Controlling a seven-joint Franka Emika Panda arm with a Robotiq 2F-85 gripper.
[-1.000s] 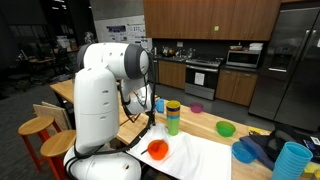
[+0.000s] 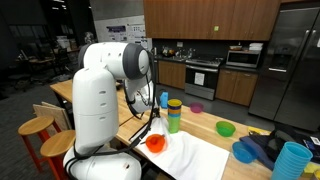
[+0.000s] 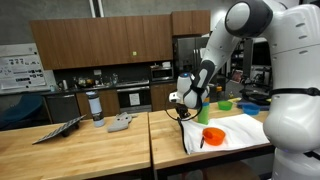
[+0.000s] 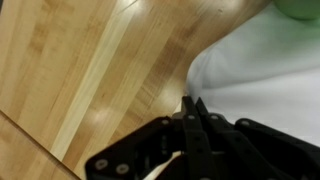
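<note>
A white cloth (image 2: 195,153) is spread on the wooden table, with folds near the arm. My gripper is shut at the cloth's edge, and the white fabric (image 4: 225,75) gathers to a point at its fingertips. The thin edge looks pinched there, though the dark fingers partly hide it. In exterior view 2 the gripper (image 3: 182,120) points down close to the tabletop. An orange bowl (image 2: 155,143) rests on the cloth near the arm's base. Behind it stands a tall green container (image 2: 174,123) with a yellow upper part; a green piece shows at the wrist view's top right.
A green bowl (image 2: 225,129), a blue bowl (image 2: 244,152) and a turquoise container (image 2: 291,161) occupy the table's right side. A pink bowl (image 2: 196,107) sits farther back. Bare wood (image 3: 75,145) lies open on the other side of the gripper.
The orange bowl has shifted slightly back and to the left in exterior view 1. The green container has moved slightly right, and the cloth's folds differ. My gripper has moved slightly.
</note>
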